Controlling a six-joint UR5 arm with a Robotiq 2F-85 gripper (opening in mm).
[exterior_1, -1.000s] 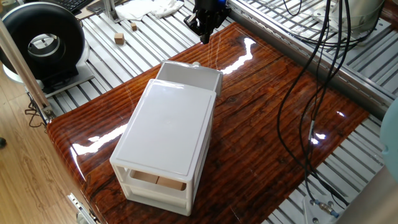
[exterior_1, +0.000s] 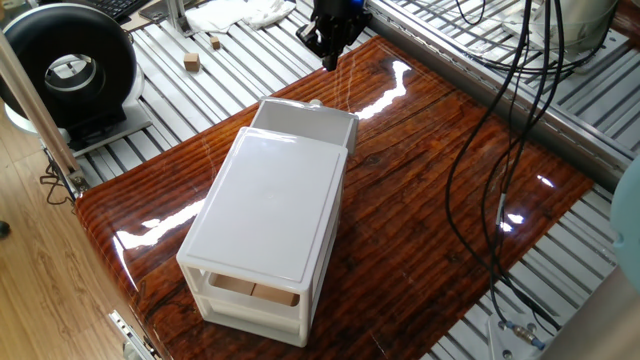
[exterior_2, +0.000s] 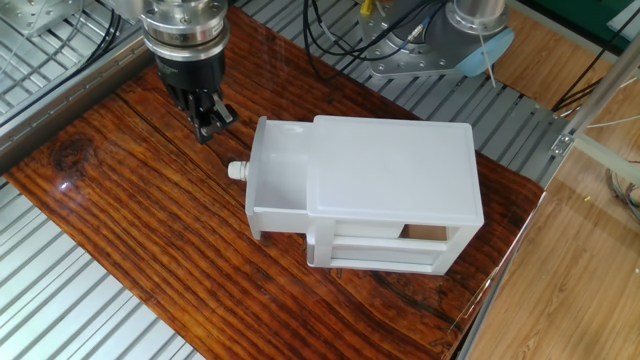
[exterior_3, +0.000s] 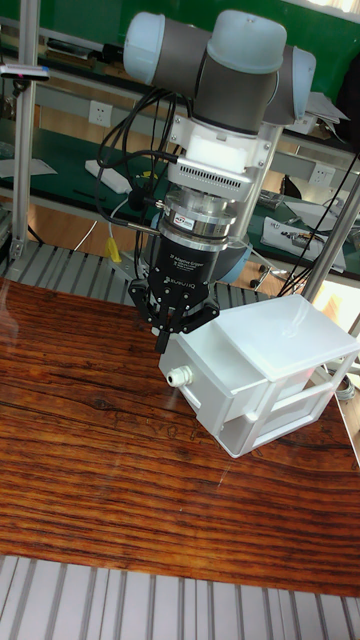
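A white plastic drawer unit (exterior_2: 395, 170) stands on the glossy wooden board, its top drawer (exterior_2: 282, 165) pulled part way out. The part of that drawer in view looks empty. On the drawer's front sits a round white knob (exterior_2: 238, 170). My black gripper (exterior_2: 207, 131) hangs in the air off the drawer's front, apart from the knob. Its fingertips look drawn together, with nothing seen between them. In the third exterior view the gripper (exterior_3: 162, 341) points downward in front of the unit.
Small wooden blocks (exterior_1: 191, 62) lie on the slatted metal table beyond the board. A black ring-shaped object (exterior_1: 72, 70) stands at the far left in the first exterior view. Dark cables (exterior_1: 480, 150) hang on the right. Bare board (exterior_2: 150, 220) surrounds the unit.
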